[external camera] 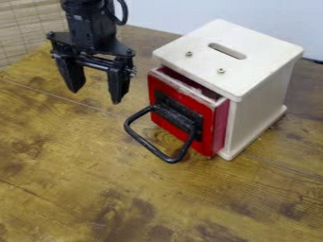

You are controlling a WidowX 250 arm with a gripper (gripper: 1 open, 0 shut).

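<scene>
My black gripper [96,79] hangs in the upper left above the wooden table, open, with empty space between its two fingers. To its right stands a cream wooden box [256,121] with a slot and two screws on top. Its red front panel [213,130] sits at the box's front and carries a black bracket with a looped black handle [145,144] sticking out toward the lower left. The gripper is apart from the box and the handle, higher and to the left of them.
The table [89,180] is bare across the front and left. A bamboo mat [25,28] is at the top left edge, and a white surface lies behind the box.
</scene>
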